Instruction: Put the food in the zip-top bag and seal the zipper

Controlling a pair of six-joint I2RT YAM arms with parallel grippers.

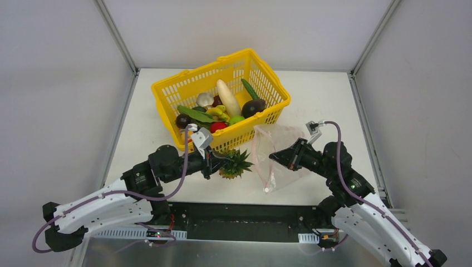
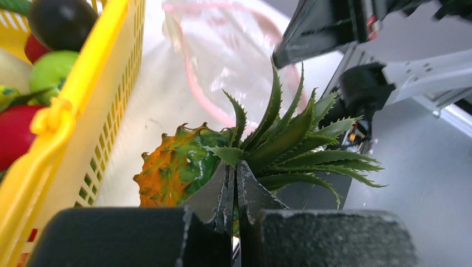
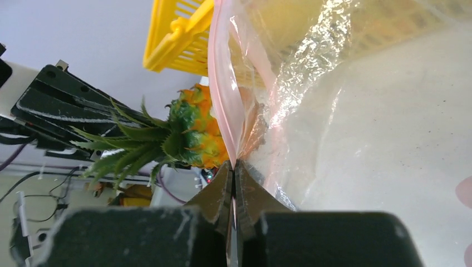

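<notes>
A toy pineapple (image 1: 236, 164) with an orange-green body and spiky leaves is held by my left gripper, shut at the base of its crown. In the left wrist view the pineapple body (image 2: 181, 164) lies left of the fingertips and the leaves fan out right. The clear zip bag (image 1: 276, 157) has a pink band at its mouth, which gapes toward the pineapple. My right gripper is shut on the edge of that mouth and lifts it. In the right wrist view the pineapple (image 3: 195, 125) is mostly outside the bag, just left of the pink rim.
Behind the pineapple stands a yellow basket (image 1: 276, 88) of several toy vegetables and fruits, among them a white radish (image 1: 227, 97) and an eggplant (image 1: 253, 108). Its front wall is close to the left gripper. White table (image 1: 325, 100) lies clear on the right and back.
</notes>
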